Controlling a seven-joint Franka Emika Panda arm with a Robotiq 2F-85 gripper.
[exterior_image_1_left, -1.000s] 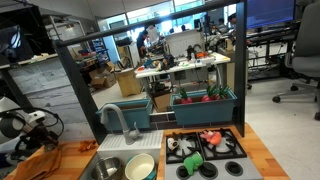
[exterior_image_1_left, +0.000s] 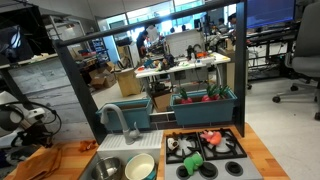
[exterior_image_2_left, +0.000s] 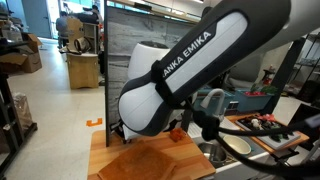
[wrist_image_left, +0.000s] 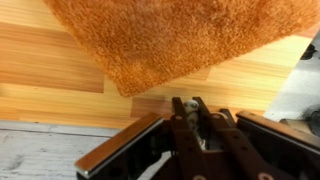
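Note:
An orange-brown towel (wrist_image_left: 190, 40) lies spread on the wooden counter, one corner pointing toward the gripper in the wrist view. It also shows in exterior view 2, where the towel (exterior_image_2_left: 140, 163) lies in front of the arm, and at the lower left of exterior view 1 (exterior_image_1_left: 42, 162). My gripper is over bare wood just off the towel's edge. Its fingertips are close together around a small pale, shiny thing, too small to name. The arm mostly hides the gripper in exterior view 2.
A faucet (exterior_image_1_left: 115, 118), a sink and a pale bowl (exterior_image_1_left: 140, 166) stand right of the towel. Beyond is a stove (exterior_image_1_left: 210, 158) with small toy foods on it. A small orange item (exterior_image_1_left: 86, 146) lies near the sink. A grey wall panel (exterior_image_1_left: 55, 92) backs the towel's side.
The arm has shifted slightly at the left edge of exterior view 1. The towel and the other items look unmoved.

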